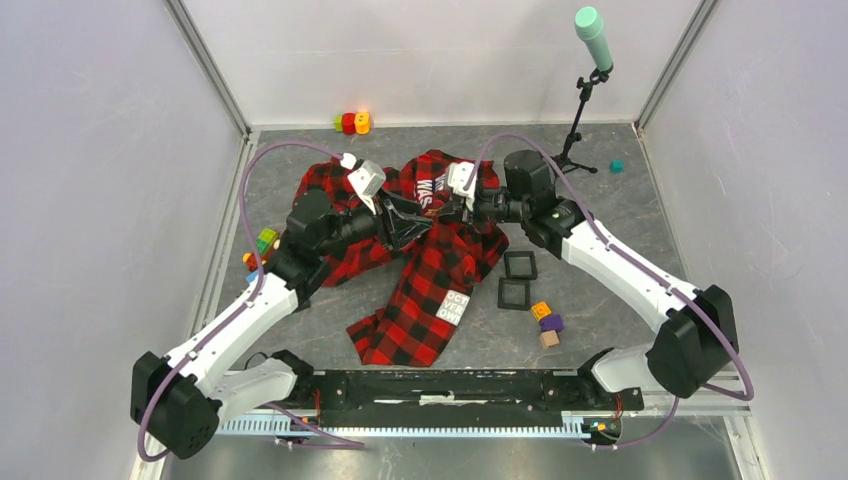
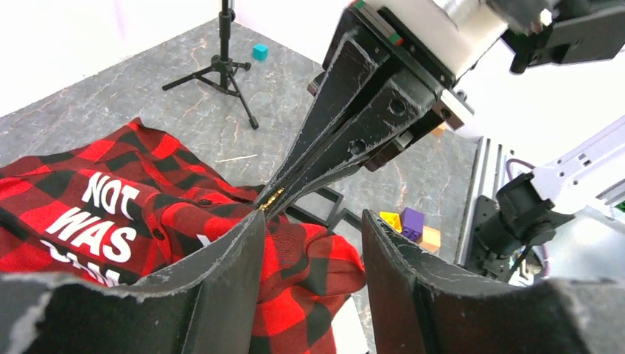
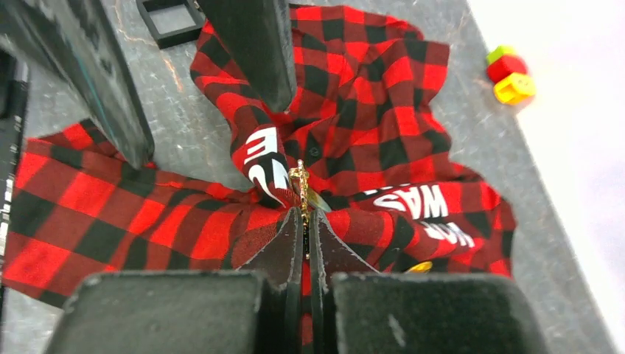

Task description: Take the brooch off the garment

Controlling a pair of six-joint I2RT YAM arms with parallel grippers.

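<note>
The red-and-black checked garment with white lettering is spread over the floor, a fold of it raised near my grippers. In the right wrist view, my right gripper is shut on the thin gold brooch, which sticks out past its fingertips. A bit of gold also shows at those tips in the left wrist view. Whether the brooch still touches the cloth cannot be told. My left gripper stands part open just across from it, nothing held between its fingers; garment folds appear behind the gap.
Two dark square frames and several blocks lie to the right. More bricks sit along the back wall and at the left. A black tripod stands at back right.
</note>
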